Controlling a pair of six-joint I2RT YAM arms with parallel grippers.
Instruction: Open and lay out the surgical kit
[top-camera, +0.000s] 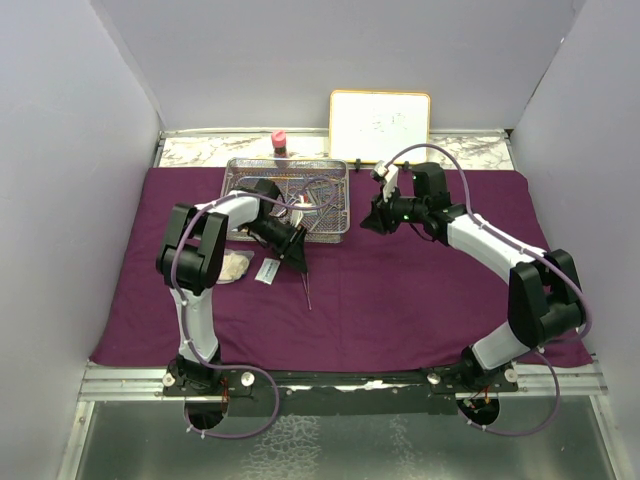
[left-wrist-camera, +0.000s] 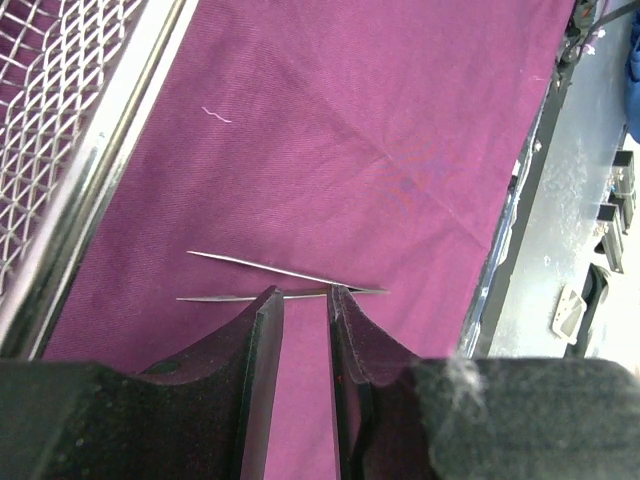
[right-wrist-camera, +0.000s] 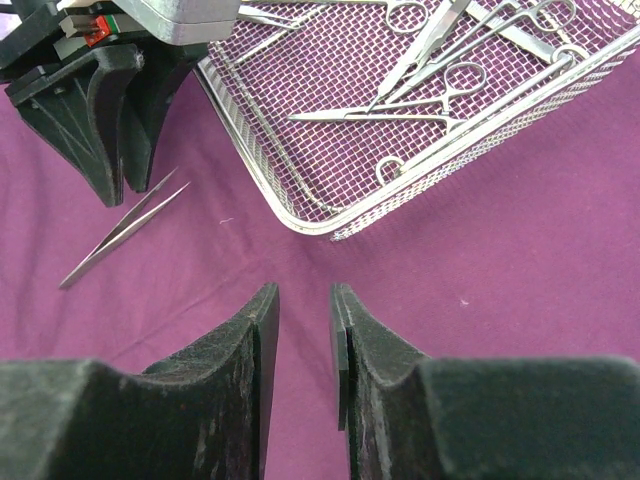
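Note:
The wire mesh instrument tray (top-camera: 339, 195) sits at the back centre, holding scissors (right-wrist-camera: 420, 115) and several other steel instruments. In front of it a pair of tweezers (left-wrist-camera: 240, 298) lies on the purple cloth (top-camera: 400, 300). My left gripper hangs just above the tweezers, its fingers parted a little; the view does not show them holding anything. My right gripper is part open over bare cloth to the right of the tray, with nothing between its fingers.
A pale bundle (top-camera: 234, 266) and a small white card (top-camera: 267, 271) lie left of the tweezers. A white board (top-camera: 379, 124) and a pink-capped bottle (top-camera: 279, 144) stand at the back. The right half of the cloth is clear.

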